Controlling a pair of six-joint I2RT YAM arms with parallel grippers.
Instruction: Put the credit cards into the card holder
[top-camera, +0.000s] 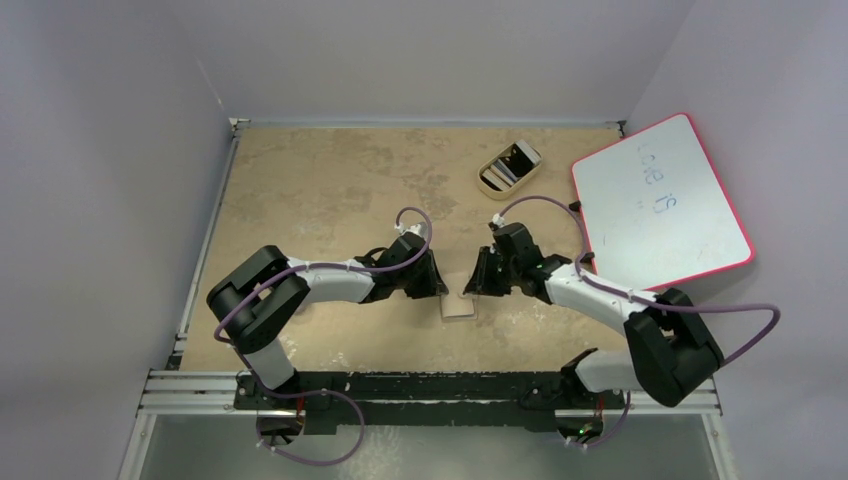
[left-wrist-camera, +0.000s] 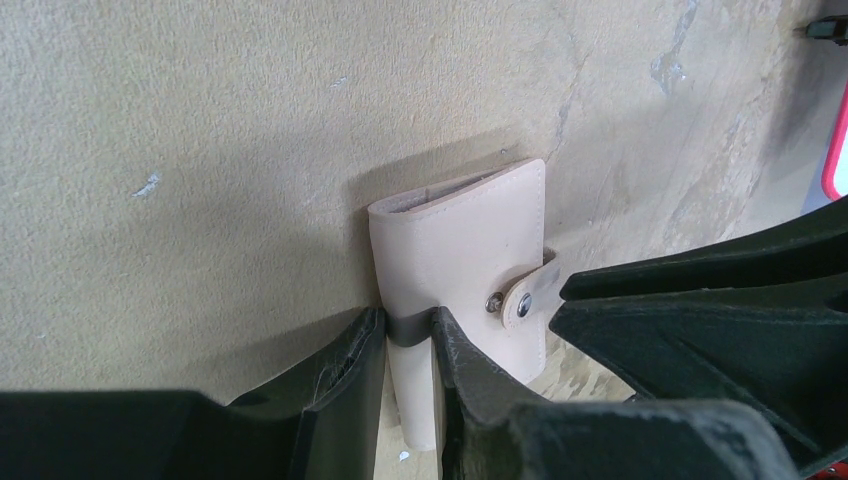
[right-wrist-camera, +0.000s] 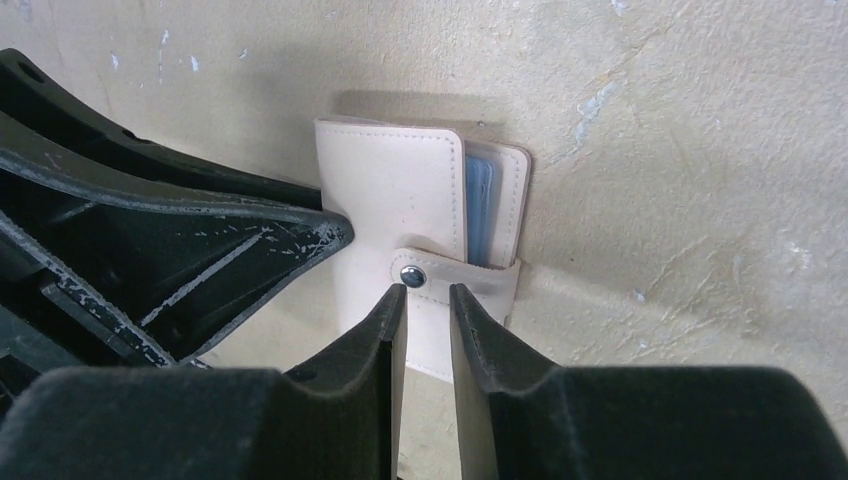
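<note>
A pale pink card holder (top-camera: 458, 307) with a snap strap lies on the table between my grippers. In the left wrist view, my left gripper has its fingertips at the holder's spine (left-wrist-camera: 400, 250), slightly apart; whether they grip it is unclear. In the right wrist view, my right gripper hangs over the holder's strap (right-wrist-camera: 460, 275) beside the metal snap, its fingertips a little apart with nothing clearly between them. A blue edge (right-wrist-camera: 479, 200) shows inside the holder.
An oval container (top-camera: 508, 170) with several cards stands at the back. A red-rimmed whiteboard (top-camera: 660, 200) leans at the right. The table's left half is largely clear.
</note>
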